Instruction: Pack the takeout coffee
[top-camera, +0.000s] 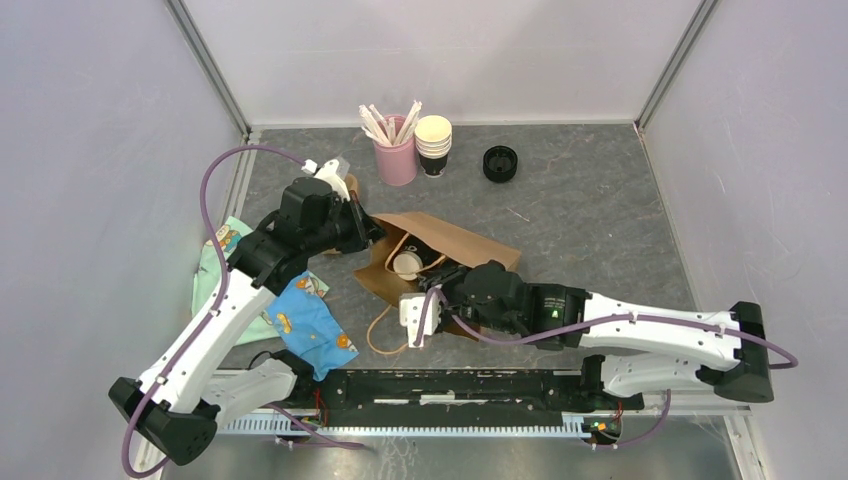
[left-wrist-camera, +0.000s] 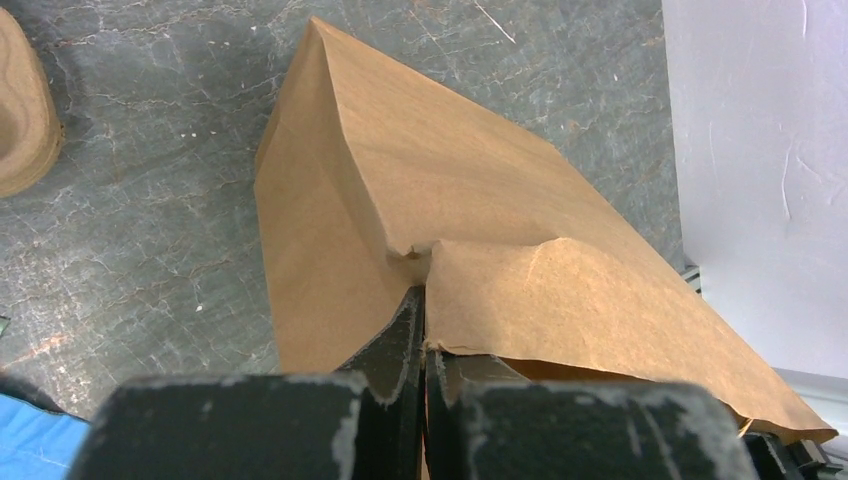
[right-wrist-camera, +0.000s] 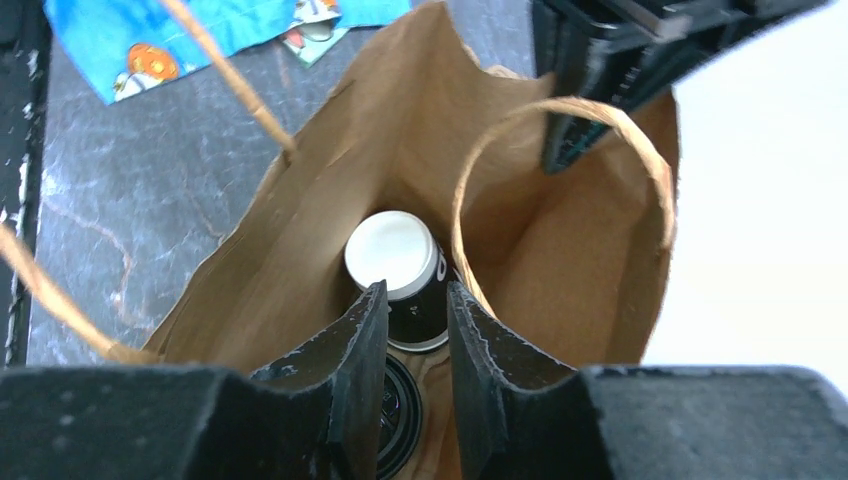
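Note:
A brown paper bag lies open, its rope handles looping over it. Inside sit a white-lidded cup and a black round item below it. My left gripper is shut on the bag's upper edge, which folds over its fingers. My right gripper points into the bag's mouth, its fingertips a little apart, with the cup beyond them; nothing is clearly held.
Pink straw holder, stacked cups and a black lid stand at the back. Blue and green cloths lie at the left. The back right table is clear.

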